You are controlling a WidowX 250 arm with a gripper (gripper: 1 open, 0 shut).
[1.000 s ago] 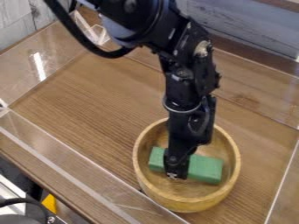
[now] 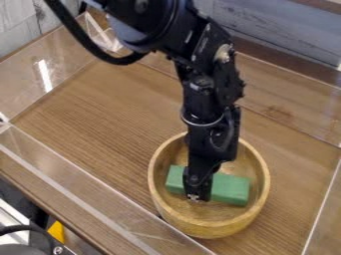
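Observation:
The black arm comes down from the top of the view, its gripper (image 2: 198,185) reaching into a round yellow bowl (image 2: 210,225) at the lower middle. A green block (image 2: 230,189) lies lengthwise inside the bowl, and the gripper's fingers are around its middle part. The gripper looks shut on the block, though the finger ends are partly hidden in dark shapes.
The wooden table (image 2: 94,120) is clear to the left of and behind the bowl. A clear low wall runs along the front left edge. A pale wall stands at the back.
The arm has shifted slightly left, and the bowl with the green block has moved a little left along with it.

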